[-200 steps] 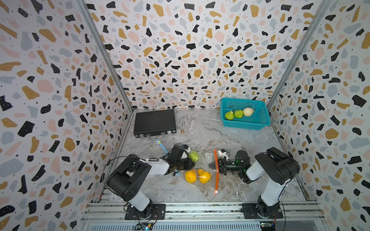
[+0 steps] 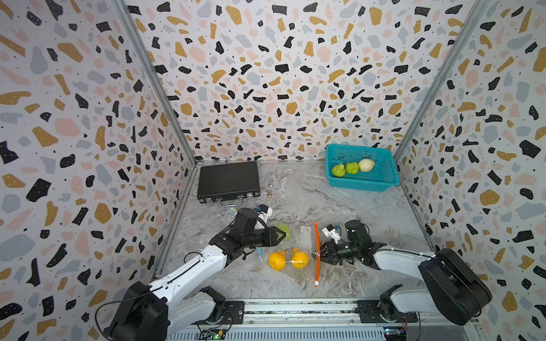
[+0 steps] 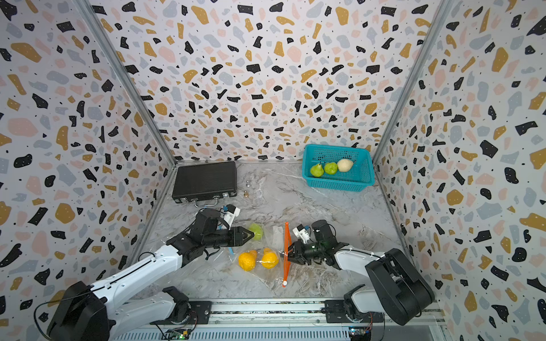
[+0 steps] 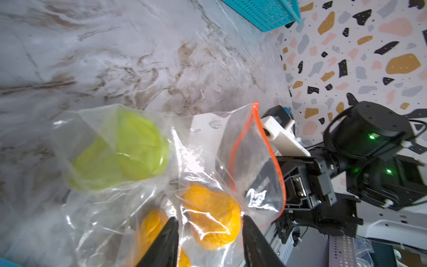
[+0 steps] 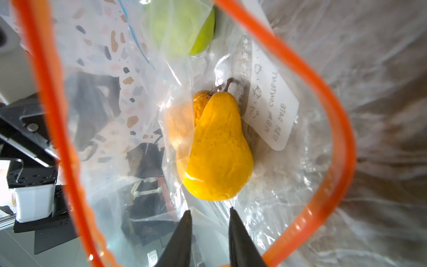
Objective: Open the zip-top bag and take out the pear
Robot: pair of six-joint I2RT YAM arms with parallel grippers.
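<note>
A clear zip bag with an orange zip strip [image 2: 316, 267] lies at the front middle, holding yellow pears [image 5: 218, 151] and a green fruit [image 4: 137, 146]. The right wrist view looks through its gaping mouth at the pears. My right gripper is at that mouth, fingers apart, with no fruit between them. My left gripper is open above the bag, over the yellow pears and beside the green fruit, holding nothing.
A teal basket [image 2: 361, 183] with green and cream fruit stands at the back right. A black case [image 2: 227, 179] lies at the back left, small metal objects [image 2: 270, 187] beside it. The middle back of the table is clear.
My left arm has risen from low beside the bag to above it. The right arm has swung round, its gripper still by the orange strip.
</note>
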